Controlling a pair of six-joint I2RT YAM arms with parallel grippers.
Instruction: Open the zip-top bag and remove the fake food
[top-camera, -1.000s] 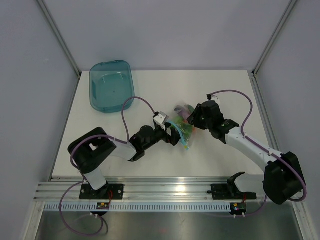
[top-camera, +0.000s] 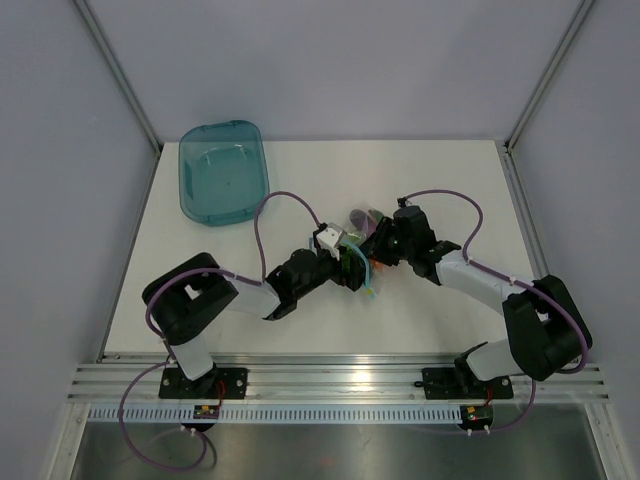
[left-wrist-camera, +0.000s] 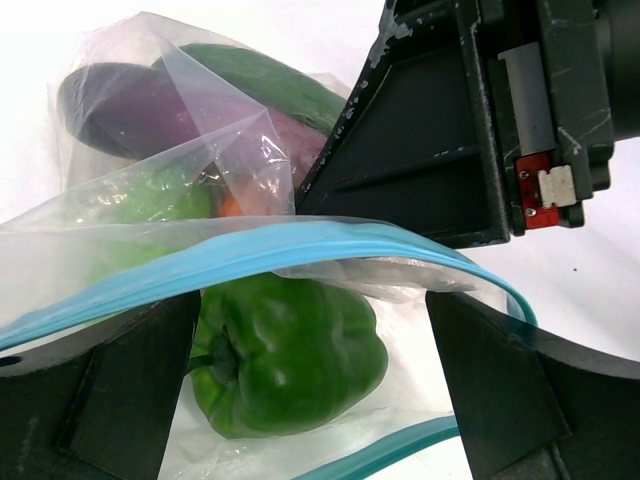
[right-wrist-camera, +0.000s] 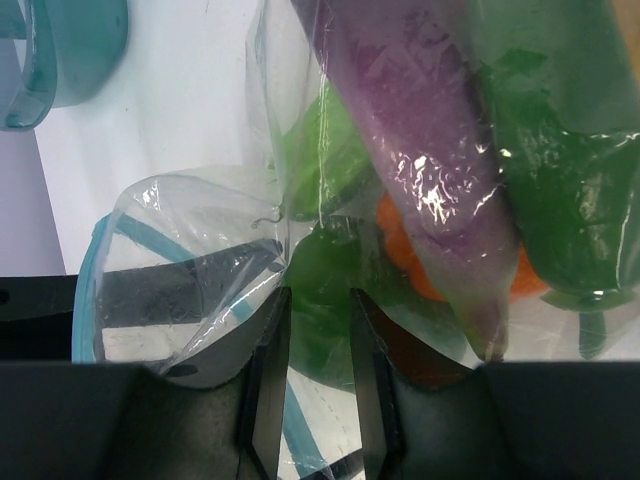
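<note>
The clear bag with a blue zip edge (left-wrist-camera: 300, 243) lies mid-table, its mouth gaping toward the left arm. Through its plastic show a green pepper (left-wrist-camera: 300, 350), a purple eggplant (right-wrist-camera: 420, 150), a dark green cucumber (right-wrist-camera: 550, 190), a light green item (right-wrist-camera: 330, 150) and something orange (right-wrist-camera: 405, 245). My left gripper is open at the bag's mouth, fingers either side of the pepper without visibly gripping it. Over the bag, my right gripper stands part open, a narrow gap between its fingertips; whether plastic lies in that gap is unclear.
A teal bin (top-camera: 222, 172) stands at the back left of the white table. Both arms sit close together around the bag. Bare tabletop (top-camera: 440, 165) spreads behind and to the right.
Leftward and slightly down, the right gripper has come closer to the bag's middle. The left gripper has shifted a little rightward, further into the bag's mouth.
</note>
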